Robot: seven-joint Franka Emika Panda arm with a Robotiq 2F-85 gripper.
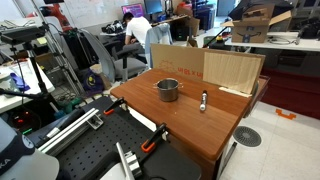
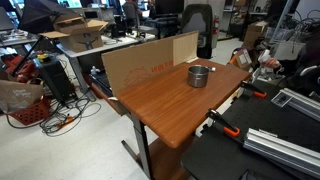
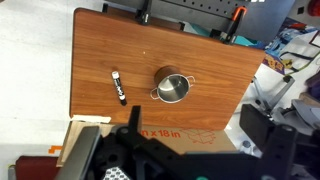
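On the brown wooden table (image 1: 185, 125) stands a small metal pot (image 1: 168, 91) with two side handles. From above, in the wrist view, the pot (image 3: 172, 87) looks empty. A dark marker-like stick with a pale band (image 3: 119, 88) lies apart from it; exterior view 1 shows this stick (image 1: 203, 101) to the pot's right. My gripper is open, its black fingers wide apart at the lower part of the wrist view. Nothing is held between them, and the pot appears in the gap between, well below.
A folded cardboard panel (image 2: 152, 72) stands upright along the table's far side. Black surface with metal rails and orange-handled clamps (image 1: 154, 137) borders the near edge. Bare tabletop (image 2: 170, 112) lies beside the pot. A person (image 1: 138, 28) is in the background.
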